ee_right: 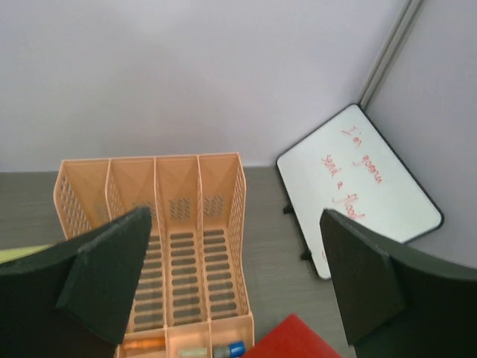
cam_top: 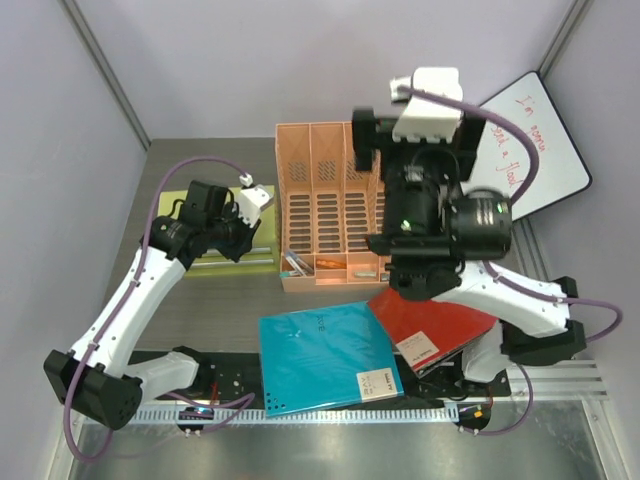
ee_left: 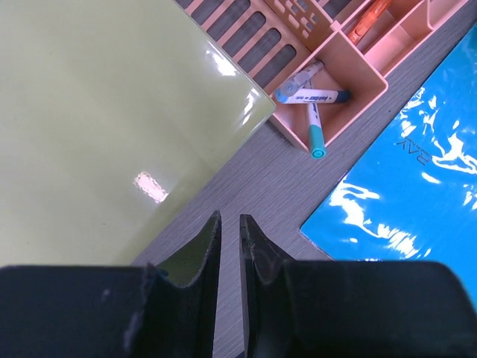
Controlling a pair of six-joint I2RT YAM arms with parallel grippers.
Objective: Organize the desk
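A pink organizer stands at the middle of the desk, with markers in a front compartment. A yellow-green folder lies left of it, a blue folder in front, a red folder at front right. My left gripper hangs beside the yellow-green folder, shut; I cannot make out anything between its fingers. My right gripper is open, raised high over the organizer's right side, with nothing visible between its fingers.
A whiteboard with red writing leans at the back right. Bare desk shows at front left. Walls bound the desk at back and sides.
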